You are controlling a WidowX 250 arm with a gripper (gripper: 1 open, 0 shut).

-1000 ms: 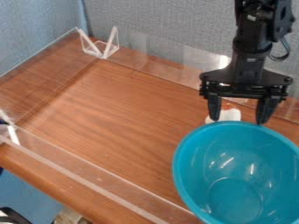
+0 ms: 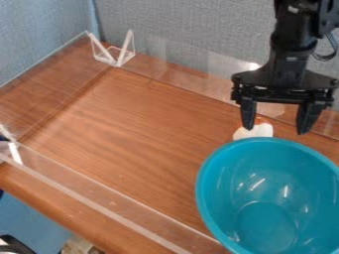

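A black gripper (image 2: pixel 277 113) hangs open at the upper right, its two fingers spread wide above a small white object (image 2: pixel 252 132) that rests on the wooden table just behind a large teal bowl (image 2: pixel 272 203). The white object is partly hidden, and its kind is hard to tell. Nothing shows between the fingers.
The wooden table (image 2: pixel 126 129) is clear across its middle and left. A clear plastic stand (image 2: pixel 113 52) is at the back left. Clear strips run along the front and back edges, with a grey padded wall (image 2: pixel 185 30) behind.
The gripper has shifted slightly to the right and a little upward. The bowl and white object have stayed in place.
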